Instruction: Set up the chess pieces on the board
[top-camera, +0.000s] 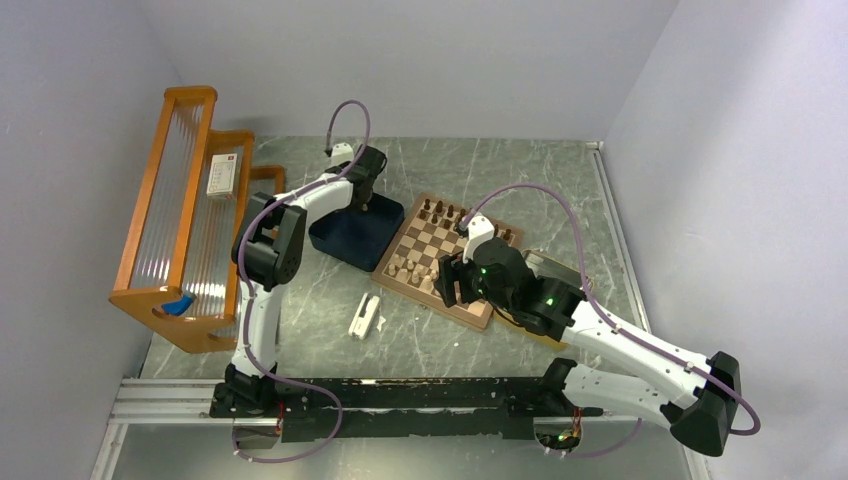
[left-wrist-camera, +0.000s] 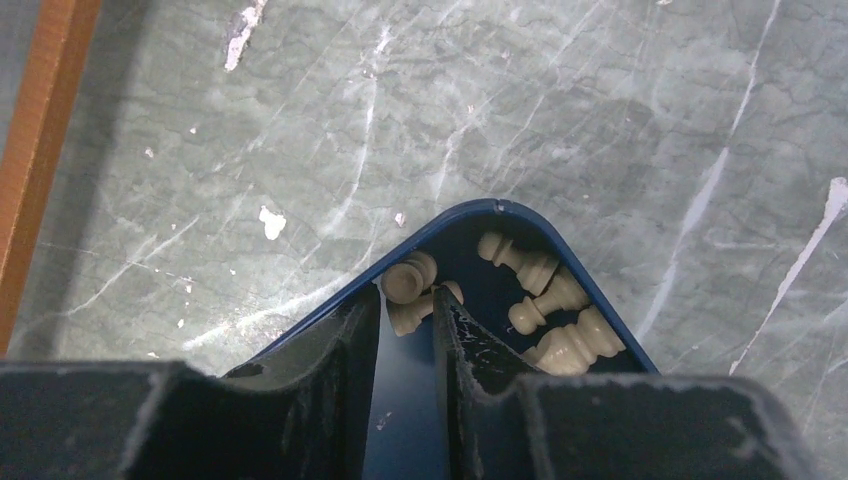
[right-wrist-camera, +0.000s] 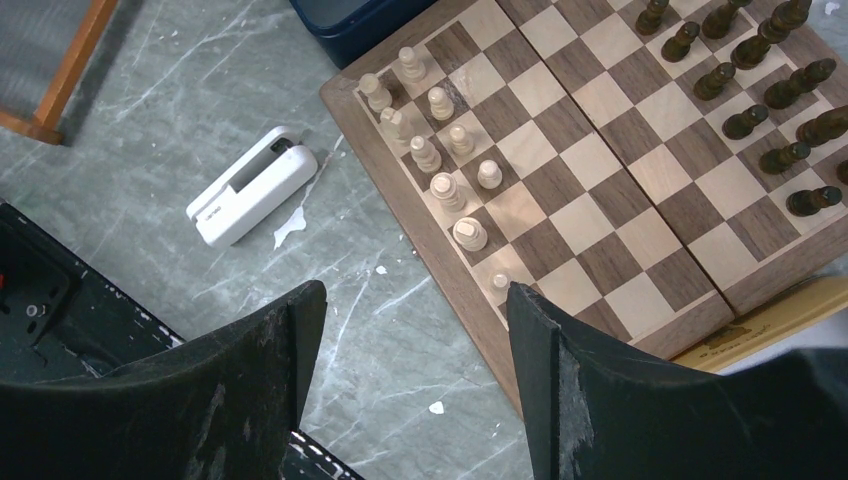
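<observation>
In the left wrist view, several light chess pieces (left-wrist-camera: 565, 348) lie in the corner of the dark blue bin (left-wrist-camera: 500, 207). My left gripper reaches down into that corner, its fingers part open. One lying light pawn (left-wrist-camera: 408, 318) shows between and just beyond its fingertips; whether they touch it I cannot tell. Another light piece (left-wrist-camera: 404, 282) stands against the bin wall. On the chessboard (right-wrist-camera: 575, 185), light pieces (right-wrist-camera: 446, 190) fill part of the near side, and dark pieces (right-wrist-camera: 745, 122) stand along the far side. My right gripper hangs open and empty by the board's near edge.
A white device (right-wrist-camera: 252, 187) lies on the table in front of the board. The wooden rack (top-camera: 190, 220) stands at the left. A yellowish box (top-camera: 545, 335) sits right of the board, partly under my right arm. Behind the board the marble table is clear.
</observation>
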